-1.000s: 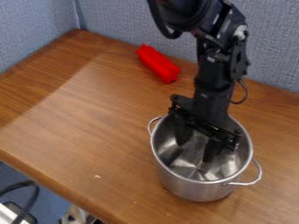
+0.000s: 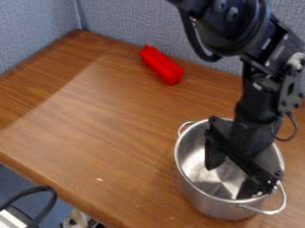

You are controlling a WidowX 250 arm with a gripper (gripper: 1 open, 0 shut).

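A steel pot (image 2: 199,178) with two wire handles stands on the wooden table at the lower right. My black gripper (image 2: 234,169) reaches down into it, open, its fingers low inside the pot's right part. Whether anything else lies in the pot is hidden by the gripper.
A red cylindrical object (image 2: 161,65) lies at the back of the table (image 2: 95,116). Grey padded walls border the back and left. Cables lie at the lower left corner. The table's left and middle are clear.
My arm has moved toward the camera and to the right, deeper over the pot. The pot has shifted slightly to the right.
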